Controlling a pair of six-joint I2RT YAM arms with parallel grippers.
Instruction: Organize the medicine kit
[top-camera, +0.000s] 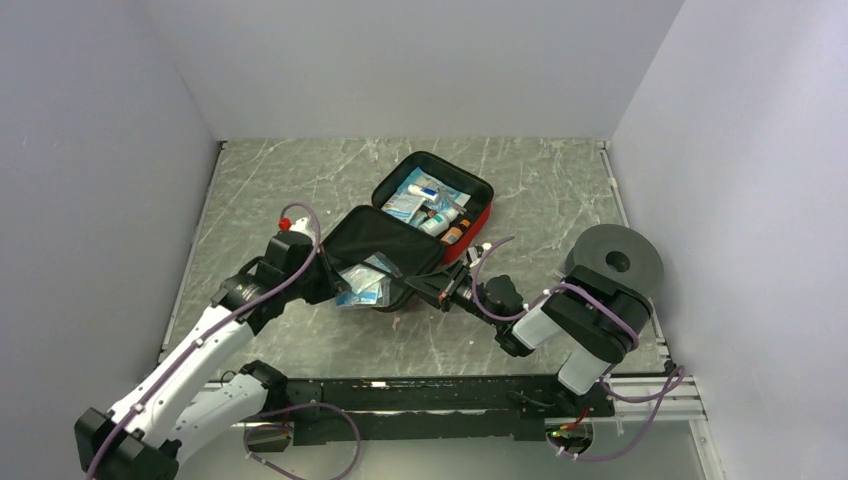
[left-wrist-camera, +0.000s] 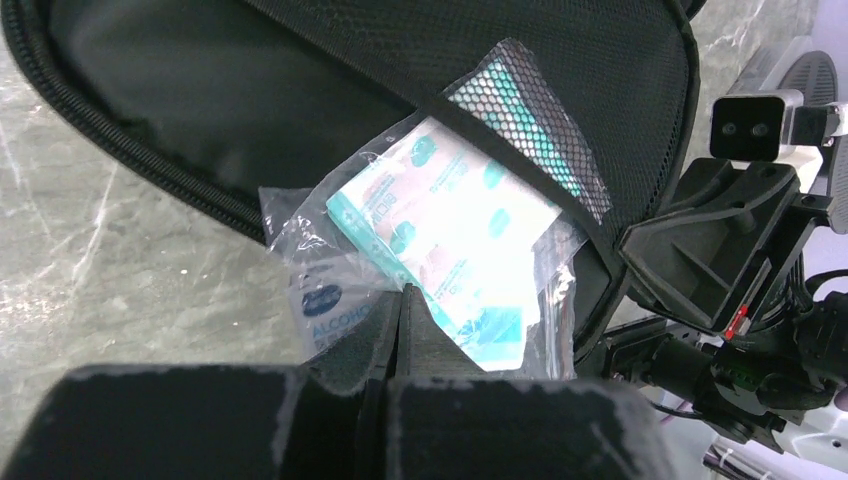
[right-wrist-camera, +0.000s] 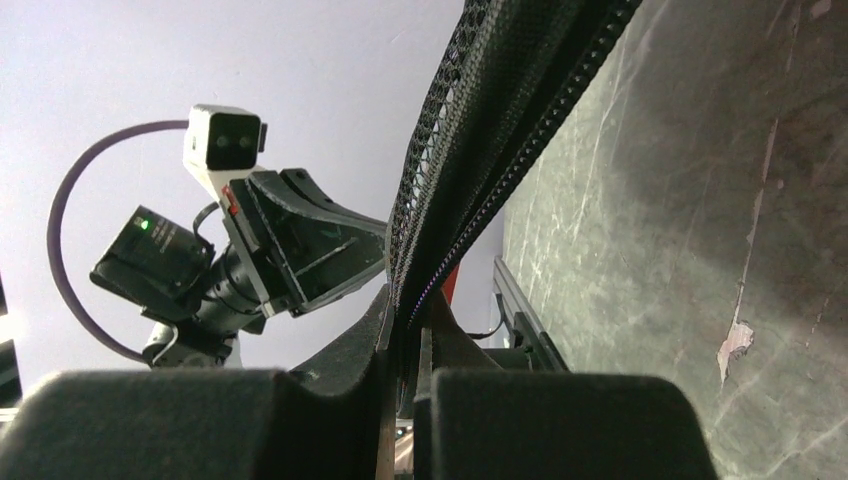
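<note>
The medicine kit lies open, its red-and-black base (top-camera: 481, 215) at the back and its black lid (top-camera: 362, 232) folded toward the front. My left gripper is shut on the near edge of a clear bag holding a white-and-teal packet (left-wrist-camera: 450, 215). That packet's far corner shows through the lid's mesh pocket (left-wrist-camera: 600, 120), beneath its dark band. Below it lies another bag, printed ALCOHOL (left-wrist-camera: 335, 318), partly hidden by my fingers. My right gripper is shut on the lid's edge, with mesh and zipper running up from between its fingers.
Inside the base are a white tube (top-camera: 423, 192), a white bottle (top-camera: 436, 223), an orange-brown bottle (top-camera: 455, 232) and flat packets. A large grey spool (top-camera: 600, 250) stands at the right. The marble tabletop (top-camera: 270, 180) is clear at left and back.
</note>
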